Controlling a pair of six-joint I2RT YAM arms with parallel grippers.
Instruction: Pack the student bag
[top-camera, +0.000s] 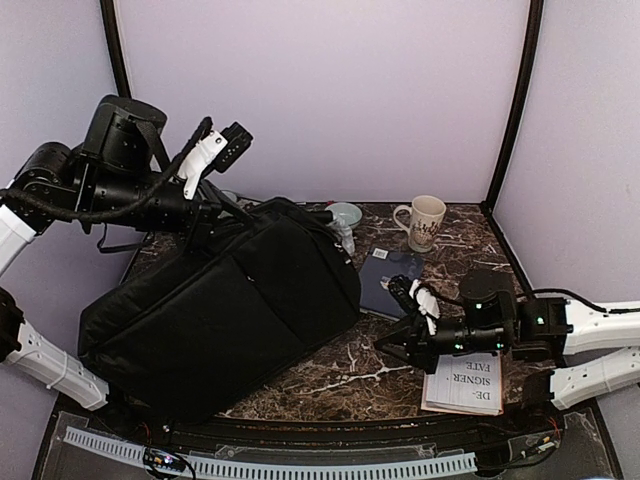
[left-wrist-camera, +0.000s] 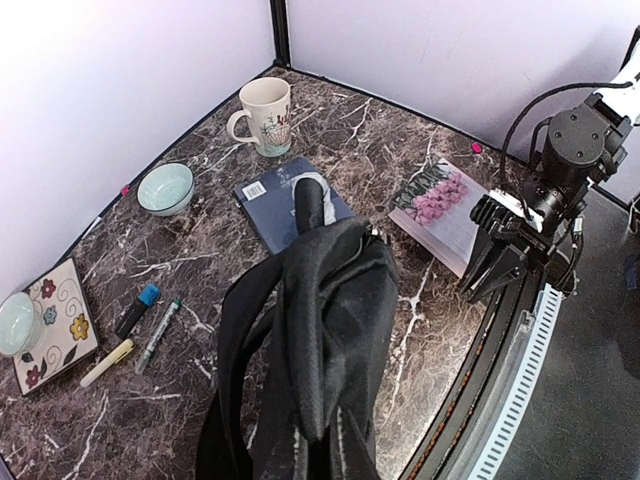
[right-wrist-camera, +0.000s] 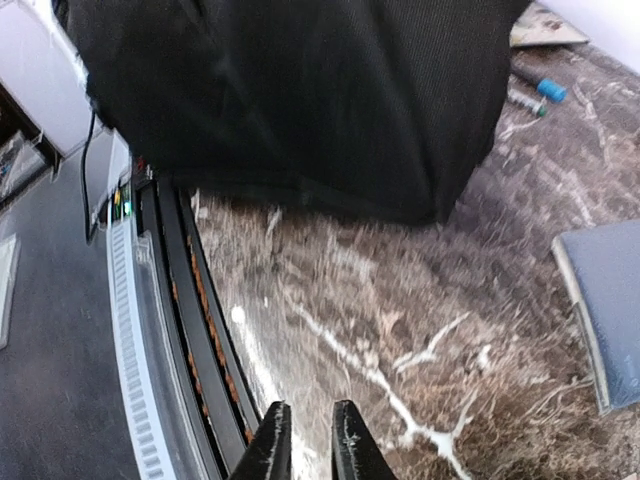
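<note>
The black bag hangs tilted from my left gripper, which is raised at upper left and shut on its strap; in the left wrist view the strap runs up from the fingers over the bag. My right gripper is low right of the bag, with nothing between its fingers, partly open. The dark blue book lies behind it, a second book under the right arm. In the right wrist view the bag is beyond the fingers.
A mug and a bowl stand at the back. In the left wrist view a flowered board with a bowl on it and several pens lie at left. Marble table is clear at front centre.
</note>
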